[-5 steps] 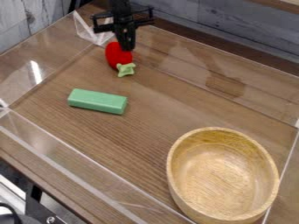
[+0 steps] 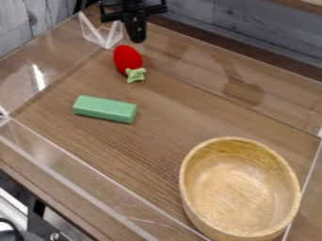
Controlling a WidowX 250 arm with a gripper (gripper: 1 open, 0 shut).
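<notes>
My gripper [image 2: 136, 31] is at the top edge of the view, dark and mostly cut off, above a red strawberry-like toy [image 2: 128, 58] with a pale green leafy end. Its fingertips are small and hard to make out; nothing shows held below them. A green block [image 2: 105, 109] lies on the wooden table [image 2: 164, 160] at the middle left.
A wide tan bowl [image 2: 239, 188] sits at the lower right. A clear plastic piece [image 2: 101, 28] stands at the upper left, beside the gripper. The centre and upper right of the table are clear.
The gripper has risen away from the red toy toward the top edge, mostly over the last second. The toy and other objects look unmoved.
</notes>
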